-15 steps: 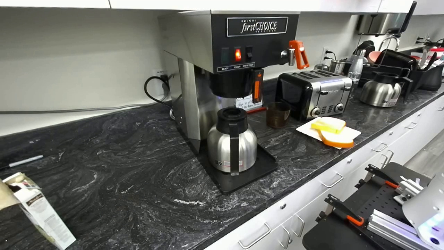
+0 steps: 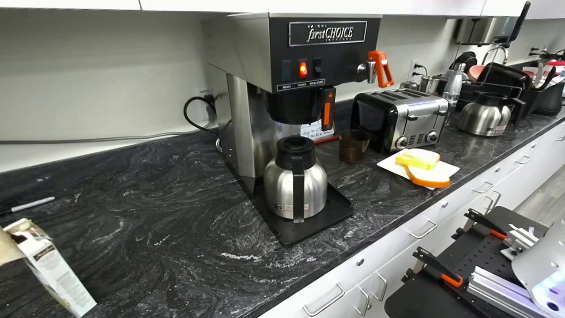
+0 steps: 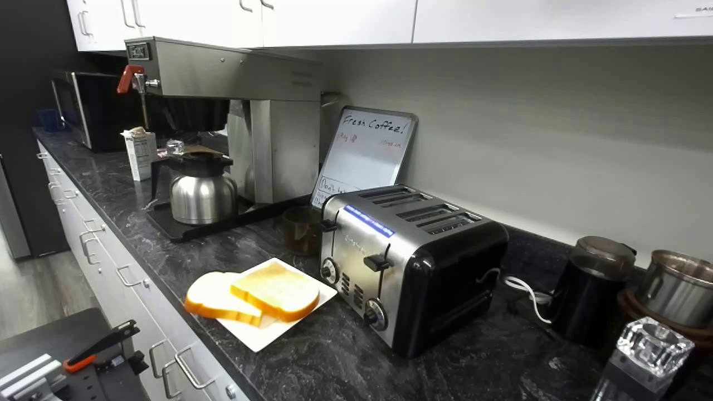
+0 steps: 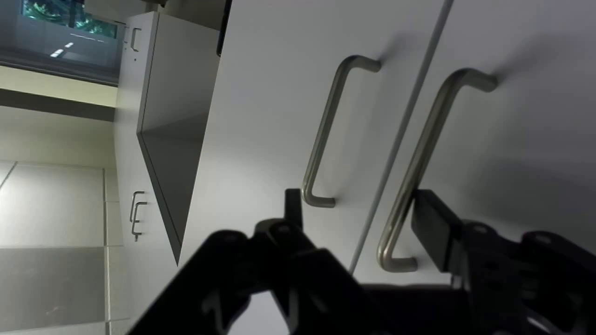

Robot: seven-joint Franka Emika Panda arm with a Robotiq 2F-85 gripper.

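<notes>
In the wrist view my gripper faces white cabinet doors, its fingers apart. A metal door handle (image 4: pixel 423 148) on the right-hand door runs down between the fingers, close against the right finger (image 4: pixel 433 223); whether they touch, I cannot tell. The left finger (image 4: pixel 293 207) is by the lower end of the other handle (image 4: pixel 324 137), on the neighbouring door. Both doors look shut, with a narrow seam between them. Neither exterior view shows the gripper; only a white part of the arm (image 2: pixel 545 278) appears at the right edge of exterior view 1.
On the dark counter stand a coffee maker (image 2: pixel 243 100) with a steel carafe (image 2: pixel 283 185), a toaster (image 3: pixel 434 247) and a white plate (image 3: pixel 250 340) with bread slices (image 3: pixel 277 291). A milk-type carton (image 2: pixel 61 275) stands at far left. Clamps (image 2: pixel 437 265) grip the black cart top (image 2: pixel 410 302).
</notes>
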